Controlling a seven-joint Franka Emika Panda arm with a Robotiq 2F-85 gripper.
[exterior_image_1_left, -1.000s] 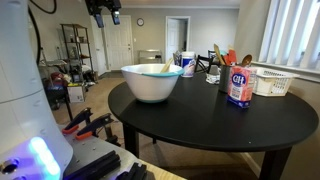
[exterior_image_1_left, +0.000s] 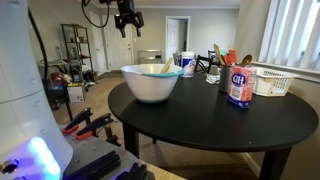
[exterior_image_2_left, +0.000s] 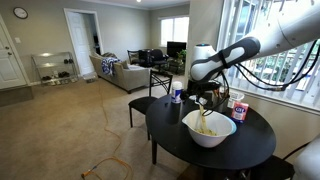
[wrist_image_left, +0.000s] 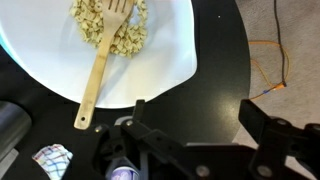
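Note:
A large white bowl (exterior_image_1_left: 150, 88) with a teal band near its base stands on the black round table (exterior_image_1_left: 215, 122). In the wrist view, tan oat-like pieces (wrist_image_left: 131, 38) lie inside the bowl (wrist_image_left: 172, 62), and a wooden fork (wrist_image_left: 97, 70) rests across them with its handle over the rim. My gripper is open, its fingers wide apart with only tabletop showing between them. It hangs above the table beside the bowl's rim, touching nothing that I can see.
A red and blue container (exterior_image_1_left: 240, 87) stands on the table's right half, near a white basket (exterior_image_1_left: 274, 82). A blue-and-white canister (exterior_image_1_left: 187, 63) stands at the back. An orange cable (wrist_image_left: 267, 91) lies on the floor past the table edge. The table's front is clear.
In exterior view 1, the arm's end has come lower and farther right, towards the bowl. The bowl and the other table objects have stayed in place.

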